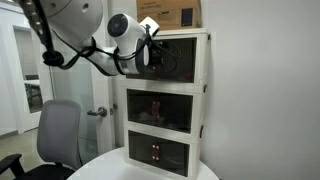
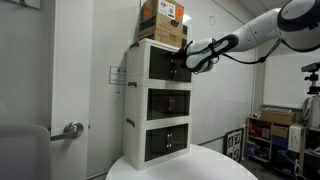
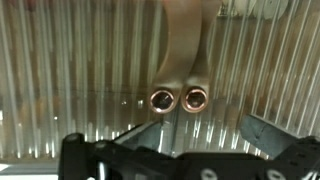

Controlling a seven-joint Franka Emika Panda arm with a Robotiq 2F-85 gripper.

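A white three-tier cabinet (image 1: 202, 110) with dark doors stands on a round white table (image 1: 105, 168). My gripper is up at its top compartment, facing the dark doors (image 1: 178, 60). In the wrist view two copper-coloured handles (image 3: 182, 45) with round ends sit side by side on ribbed, see-through doors. The fingers (image 3: 266, 134) are spread apart, one to each side below the handles in the picture. Nothing shows gripped between them. Whether a finger touches the door cannot be told. The exterior views show the fingertips too small to make out.
Cardboard boxes (image 2: 162, 22) are stacked on the cabinet's top, close above the gripper. The middle doors (image 1: 160, 110) and bottom doors (image 1: 158, 152) are shut. A grey chair (image 1: 60, 135) stands left of the table. Bare tabletop lies in front of the cabinet.
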